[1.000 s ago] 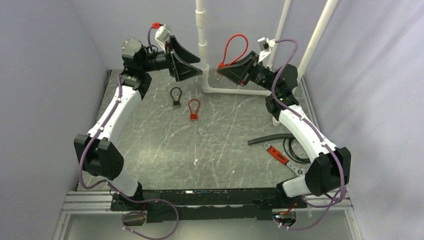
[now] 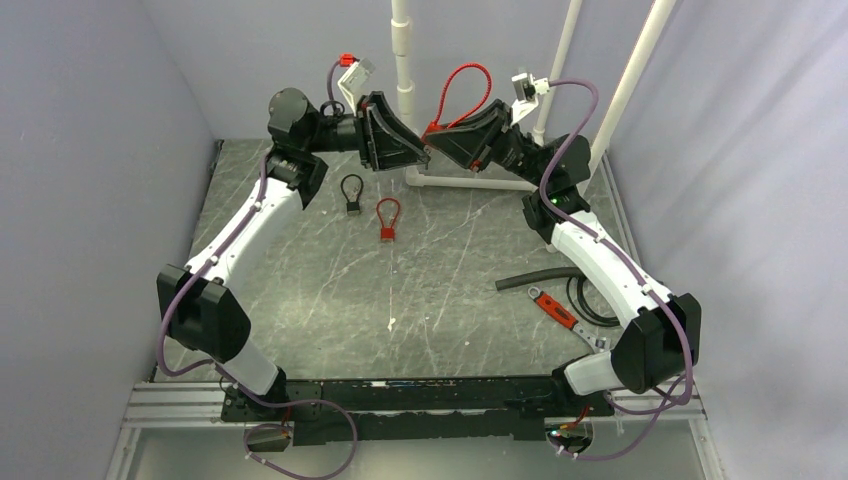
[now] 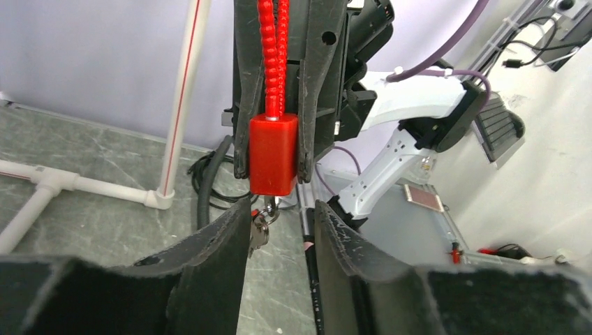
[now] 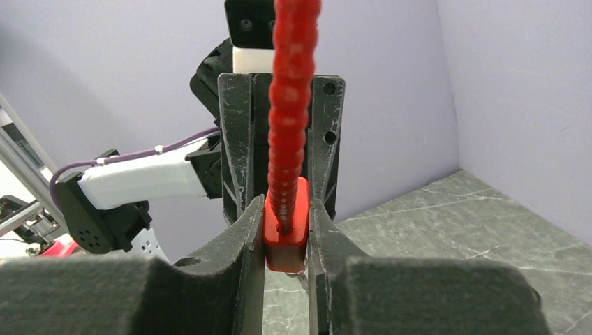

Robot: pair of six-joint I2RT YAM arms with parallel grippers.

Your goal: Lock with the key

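My right gripper is shut on the red padlock body (image 4: 285,244), whose red cable loop (image 2: 466,72) rises above. A small metal key (image 3: 271,204) sticks out from the lock's underside, with small metal pieces (image 3: 259,232) hanging below it. My left gripper faces the lock, its fingers parted around the area of the key and apparently not gripping it. In the top view the two grippers meet nearly tip to tip above the back of the table, the left one (image 2: 424,157) hiding part of the key.
On the grey table (image 2: 440,290) lie a black cable lock (image 2: 352,206) and a second red cable lock (image 2: 387,232). White pipes (image 2: 470,182) stand at the back. A black tube (image 2: 540,277) and a red-handled wrench (image 2: 556,309) lie at right; the middle is clear.
My left gripper has moved right, up to the lock. My right gripper, still holding the lock, has shifted slightly left, closing the gap between them.
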